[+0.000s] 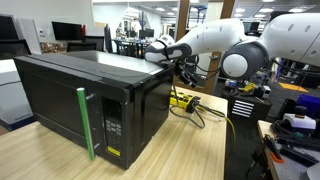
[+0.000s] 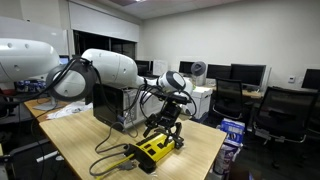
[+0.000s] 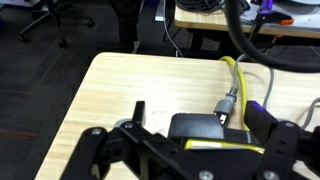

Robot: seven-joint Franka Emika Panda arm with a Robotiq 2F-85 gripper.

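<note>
My gripper stands open above a yellow and black block (image 3: 197, 126), its dark fingers (image 3: 128, 115) spread to either side. In exterior view 2 the yellow piece (image 2: 156, 155) lies on the wooden table beneath the gripper (image 2: 160, 128), with cables running from it. Contact between the fingers and the block cannot be made out. A grey cable connector (image 3: 225, 105) lies just beyond the block in the wrist view. In exterior view 1 the yellow piece (image 1: 183, 98) is partly hidden by dark cables.
A large black microwave (image 1: 110, 110) with a green handle strip (image 1: 85, 122) takes up the near part of the table. A yellow cable (image 1: 233, 130) hangs over the table's edge. Bare tabletop (image 3: 125, 85) lies left of the block in the wrist view.
</note>
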